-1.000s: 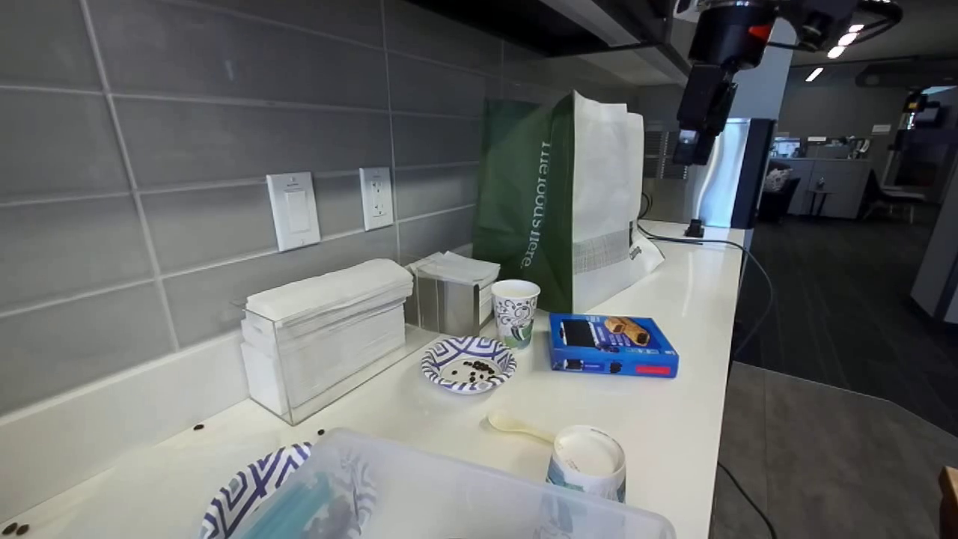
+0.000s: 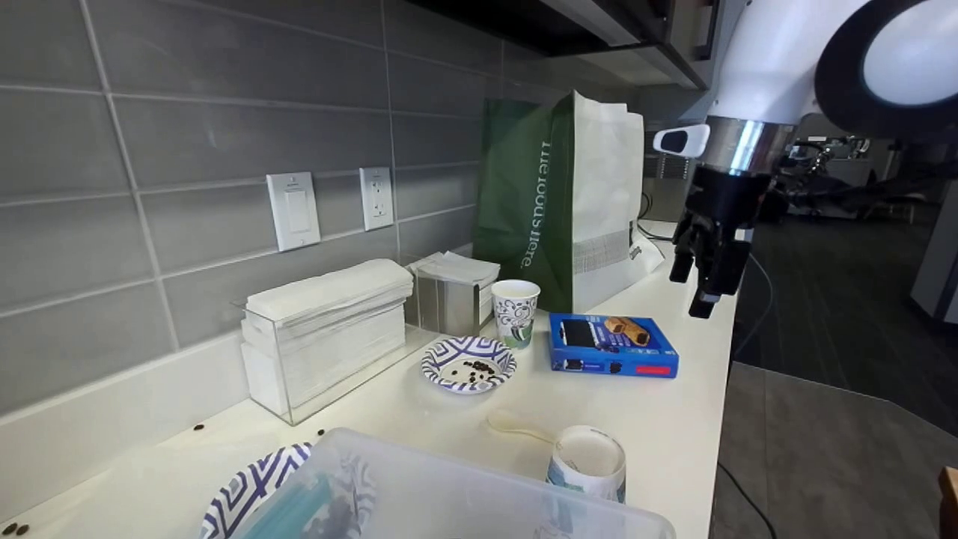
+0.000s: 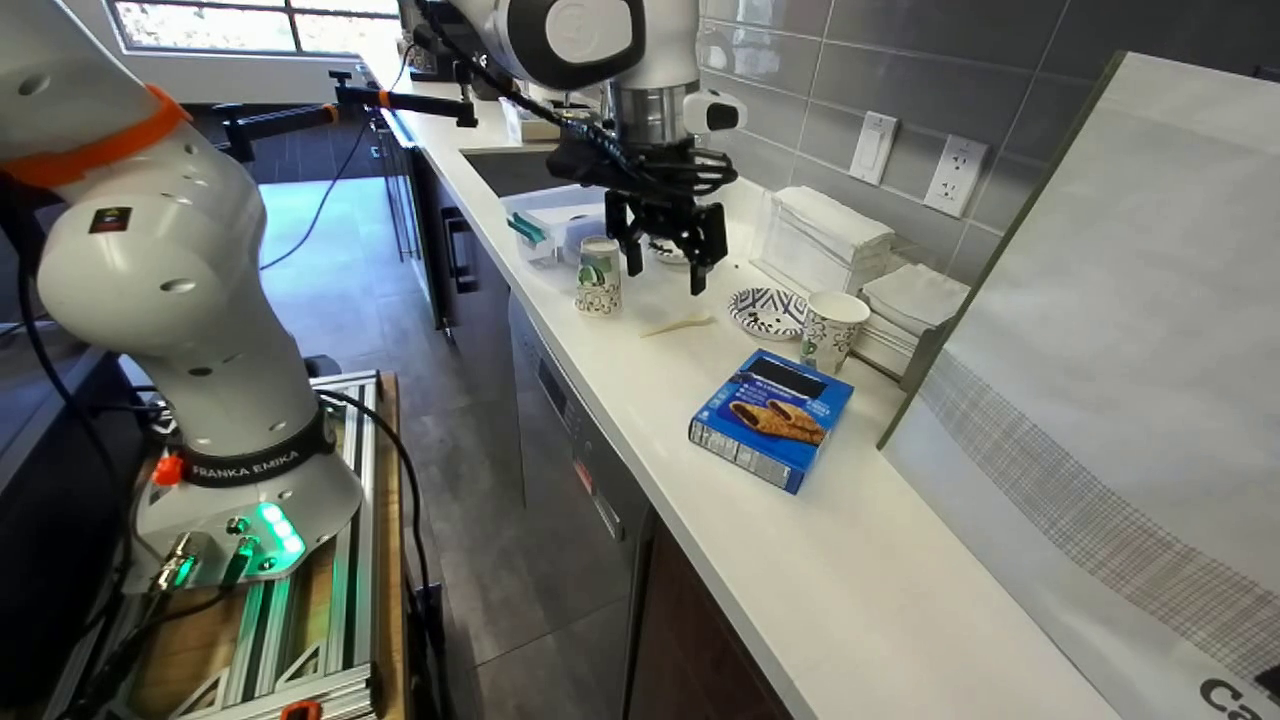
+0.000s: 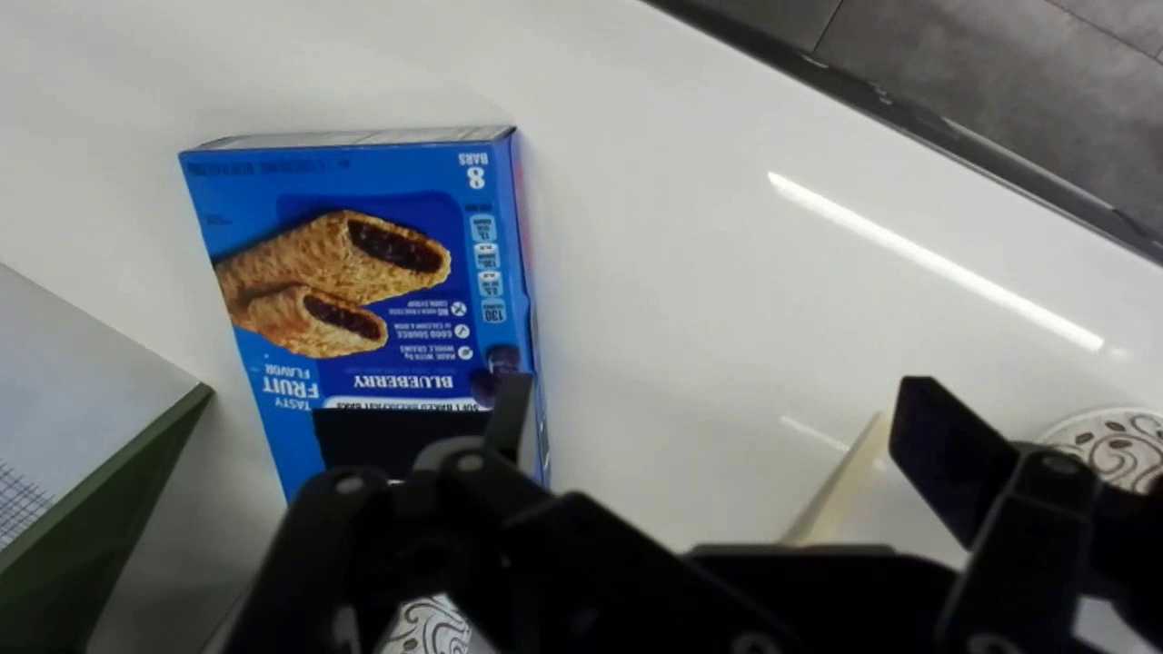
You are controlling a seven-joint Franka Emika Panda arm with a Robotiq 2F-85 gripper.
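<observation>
Above the white counter hangs my gripper (image 3: 666, 278), its fingers spread wide with nothing between them. In the wrist view, one finger (image 4: 946, 458) is at the right and the other overlaps the lower edge of the blue box of blueberry bars (image 4: 403, 262). The box lies flat on the counter. A patterned bowl (image 2: 469, 365) holding several dark beans sits near the wall. Beside it an upright paper cup (image 2: 516, 314) stands open. A second paper cup (image 3: 597, 276) is upside down, close to a pale spoon (image 3: 678, 323) lying on the counter.
A tall paper bag (image 2: 606, 193) stands behind the box. Napkin holders (image 2: 328, 328) line the wall. A translucent bin (image 2: 485, 489) fills the near end, with another patterned bowl (image 2: 251, 485) beside it. Bare counter (image 3: 912, 564) lies beyond the box.
In exterior view 1, my arm has come down and forward along the counter, from high at the back to above the counter's right edge. The objects on the counter have not moved.
</observation>
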